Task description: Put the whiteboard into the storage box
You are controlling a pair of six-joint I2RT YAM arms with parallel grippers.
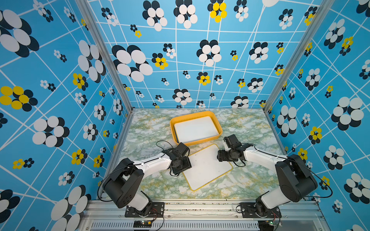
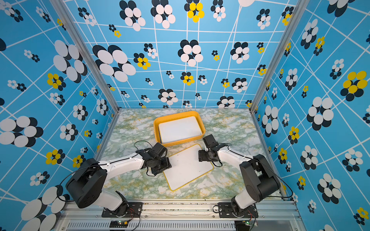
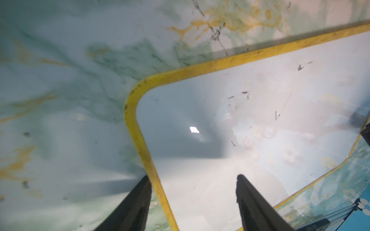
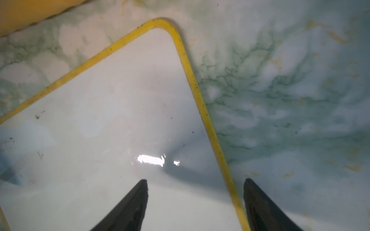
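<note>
A white whiteboard with a yellow rim [image 1: 206,169] lies flat and at a slant on the marble table. The storage box [image 1: 172,132], orange-yellow, stands just behind it. My left gripper is part open over the board's left edge; that yellow edge passes near its left finger [image 3: 138,202], with white surface between the fingers. Over the right edge my right gripper is open, the yellow rim running between its fingers close to the right one [image 4: 256,202]. Whether either finger touches the board cannot be told.
Another white board [image 1: 195,129] lies inside the storage box. Bare marble [image 1: 250,123] is free to the box's right and at its left. The metal rail [image 1: 200,204] bounds the table's front.
</note>
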